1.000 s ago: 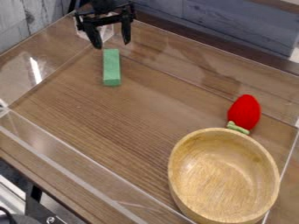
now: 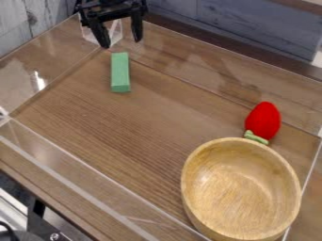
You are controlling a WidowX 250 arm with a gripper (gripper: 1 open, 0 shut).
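My gripper (image 2: pixel 109 34) is at the top left, dark, its two fingers pointing down and apart, with nothing seen held. A green rectangular object (image 2: pixel 120 72) lies on the wooden table (image 2: pixel 138 141) just below it. A red object (image 2: pixel 262 120) with a small light green end lies at the right. A large tan bowl (image 2: pixel 240 188) sits at the lower right.
A whitish, translucent object (image 2: pixel 98 28) is at the top left near the gripper, partly hidden by it. The middle and lower left of the table are clear. Dark cables show at the bottom left corner.
My gripper has moved slightly upward in the view, away from the green object. The objects on the table have not visibly moved.
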